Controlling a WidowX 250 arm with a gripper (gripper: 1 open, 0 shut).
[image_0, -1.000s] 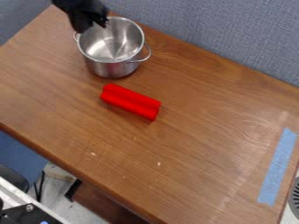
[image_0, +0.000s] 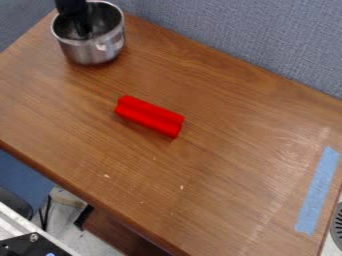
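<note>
A shiny steel pot (image_0: 96, 48) with side handles stands at the upper left corner of the wooden table. The dark gripper (image_0: 78, 24) reaches down into the pot at its back left; its fingertips are too dark and small to tell whether they are apart or hold the rim. A red cylinder (image_0: 150, 116) lies on its side near the middle of the table.
A light blue tape strip (image_0: 318, 190) runs along the right of the table. The table's right half and front are otherwise clear. A grey padded wall (image_0: 254, 30) borders the back.
The pot has moved up and to the left, towards the corner, with the gripper moving the same way. The red cylinder has stayed in place.
</note>
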